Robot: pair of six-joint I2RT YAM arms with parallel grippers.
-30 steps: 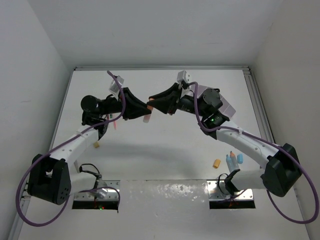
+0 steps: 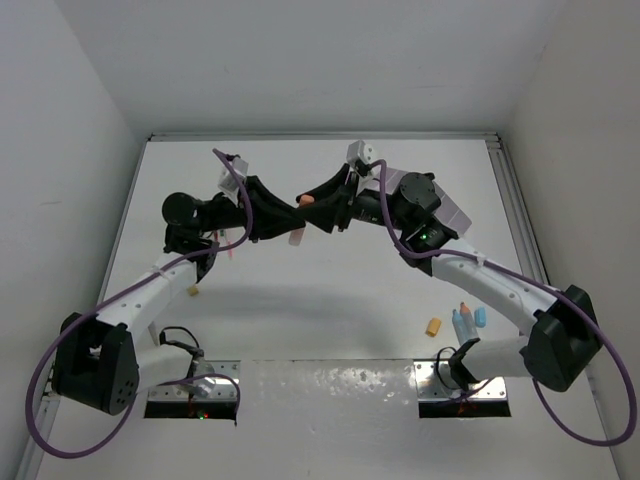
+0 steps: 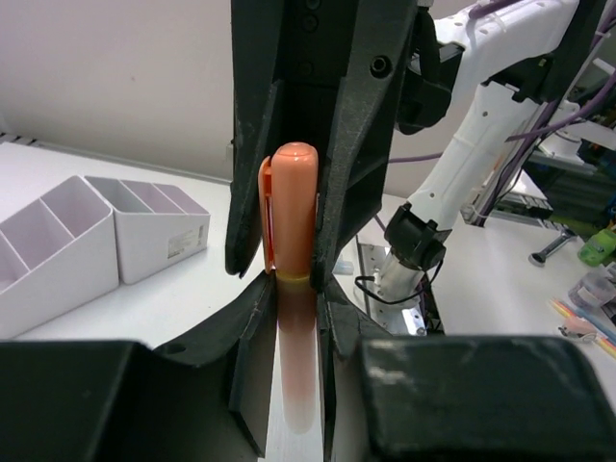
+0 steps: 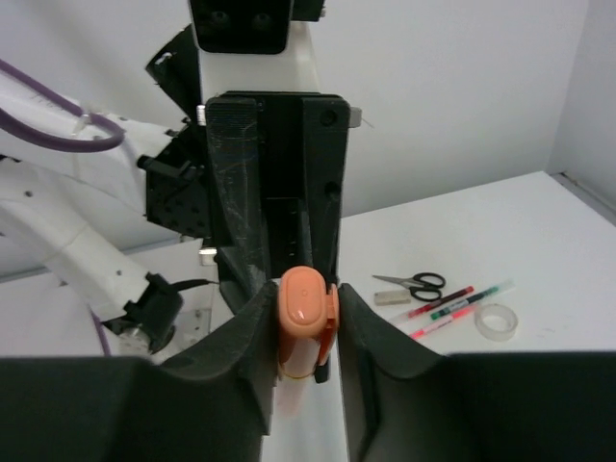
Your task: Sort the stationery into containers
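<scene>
An orange marker point(image 2: 299, 229) is held upright between my two grippers at the table's centre. My left gripper point(image 2: 295, 222) is shut on it; in the left wrist view its fingers close round the body of the marker point(image 3: 295, 221) below the cap. My right gripper point(image 2: 312, 205) is at the cap end; its fingers stand either side of the cap, and the right wrist view shows the marker point(image 4: 306, 308) between them. Pens point(image 4: 449, 326), scissors point(image 4: 423, 286) and a tape roll point(image 4: 497, 322) lie on the left of the table.
White compartment containers stand at back right, partly behind the right arm in the top view. A yellow block point(image 2: 433, 326), blue items point(image 2: 480, 317) and a small yellow piece point(image 2: 192, 290) lie near the sides. The front middle of the table is clear.
My left gripper and the marker have shifted slightly to the right in the top view. The loose items on the table are unmoved.
</scene>
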